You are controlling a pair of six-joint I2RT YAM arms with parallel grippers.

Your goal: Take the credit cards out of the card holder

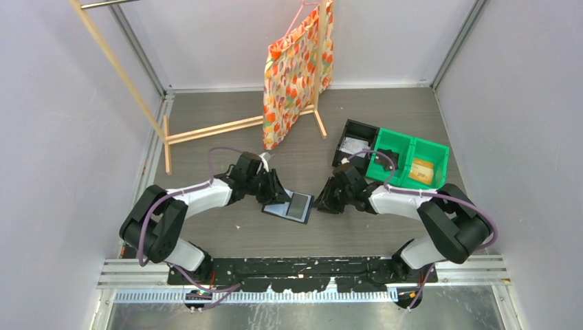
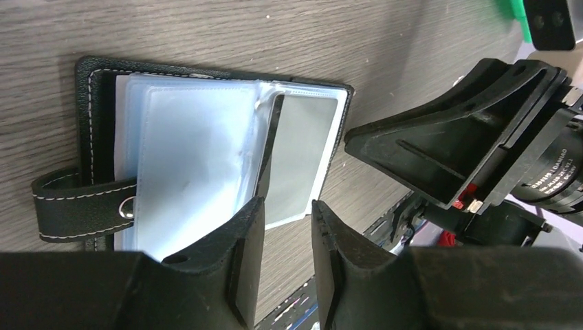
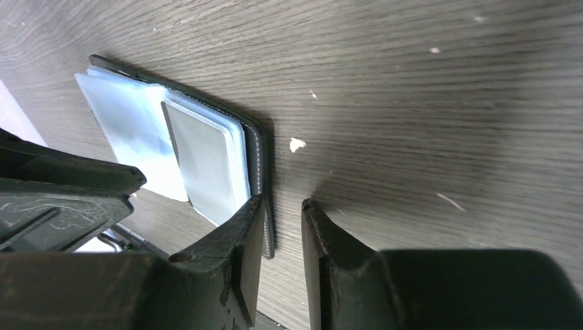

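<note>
An open black leather card holder (image 1: 298, 207) lies on the wooden table, with pale translucent sleeves (image 2: 189, 158) and a grey card (image 2: 300, 151) at its right side; a strap with a snap (image 2: 82, 206) sticks out left. My left gripper hangs open over the holder, fingers apart with nothing between. My right gripper stands just right of the holder's edge, its fingers part open with bare table between them. Whether further cards sit inside the sleeves is unclear.
Black and green bins (image 1: 430, 158) hold small items at the back right. A wooden rack (image 1: 213, 132) with floral cloth (image 1: 292, 82) stands at the back. The table in front of the arms is mostly clear.
</note>
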